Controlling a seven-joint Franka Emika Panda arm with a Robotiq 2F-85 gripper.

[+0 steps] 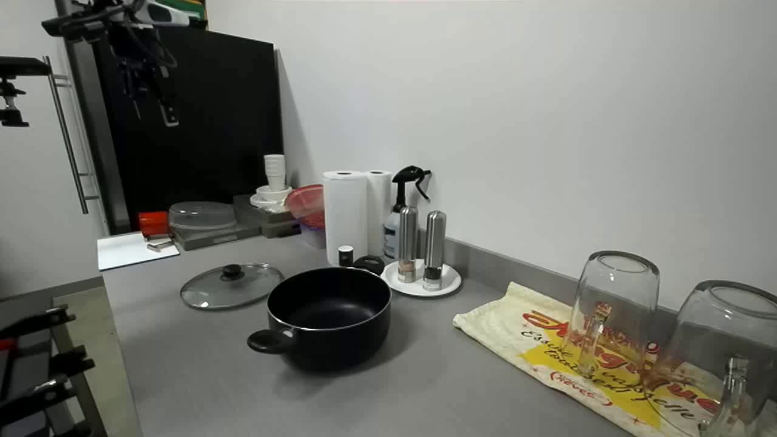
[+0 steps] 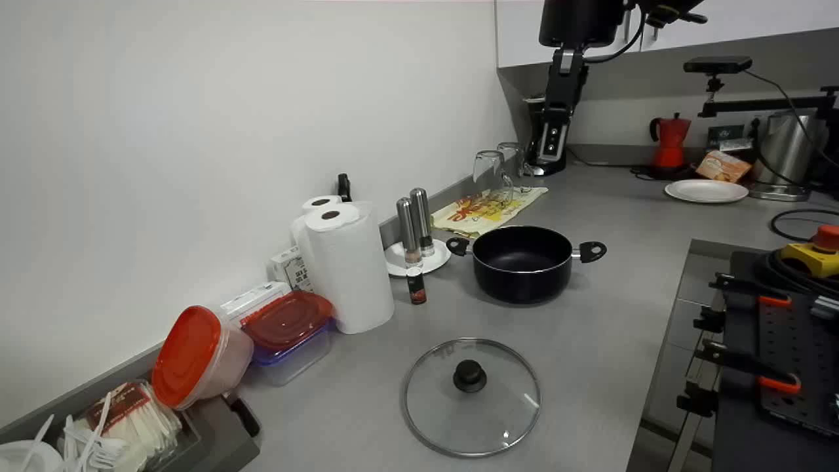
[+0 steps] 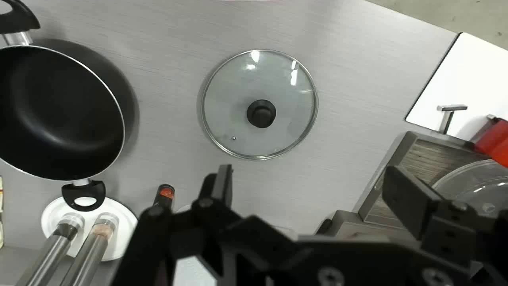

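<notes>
My gripper is wide open and empty, its two fingers far apart in the wrist view. It hangs high above the counter, seen at the upper left in exterior view 1. A round glass lid with a black knob lies flat on the counter, knob up, ahead of the fingers in the wrist view. Beside it stands a black pot with two handles, uncovered and empty inside as far as shows. Lid and pot are apart, with bare counter between them.
Two steel grinders stand on a white plate by the wall, near paper towel rolls. Glass mugs rest upside down on a printed cloth. Plastic containers line the wall. Counter in front of the pot is clear.
</notes>
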